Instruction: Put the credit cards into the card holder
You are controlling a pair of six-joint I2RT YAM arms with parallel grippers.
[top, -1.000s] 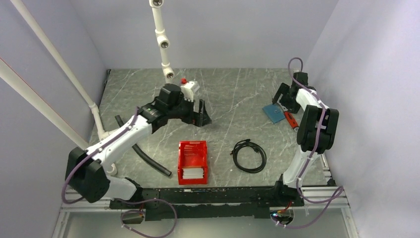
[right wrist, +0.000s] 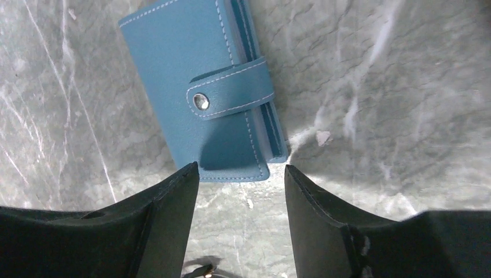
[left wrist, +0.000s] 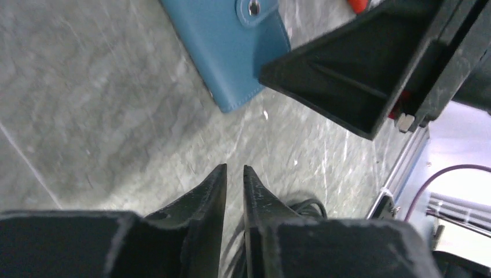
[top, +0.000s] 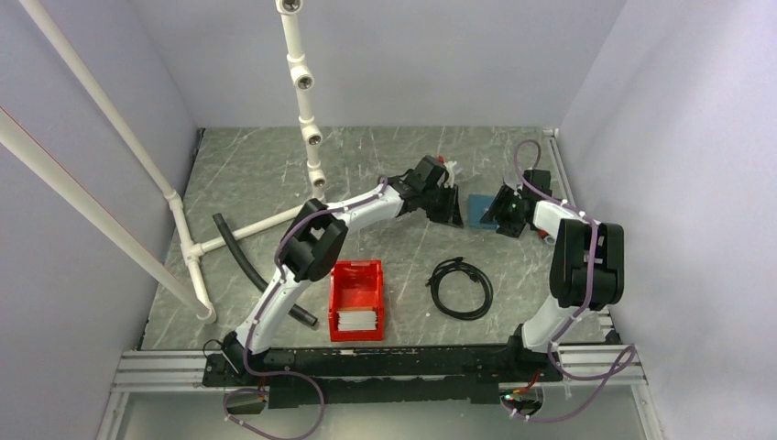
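Note:
The blue card holder [top: 480, 211] lies flat on the table at the right, its snap strap [right wrist: 231, 90] closed across it in the right wrist view. Over its right part stands my right gripper [top: 499, 209]; its fingers [right wrist: 168, 214] are apart, and the holder's near end shows beyond and between the tips. Whether they touch it I cannot tell. Just left of the holder is my left gripper [top: 455, 218], open by a narrow gap [left wrist: 234, 169] with nothing in it. White card-like pieces [top: 357, 320] are stacked in the red box [top: 356, 266].
A coiled black cable [top: 461, 288] lies in front of the holder. The red object [top: 547, 236] at the right is mostly covered by the right arm. A black tube [top: 240, 255] rests at the left by a white pipe frame [top: 191, 249].
My left arm has swung right, towards the holder, and its fingers have narrowed. The right gripper has come left and nearer; the holder has shifted left and turned straighter.

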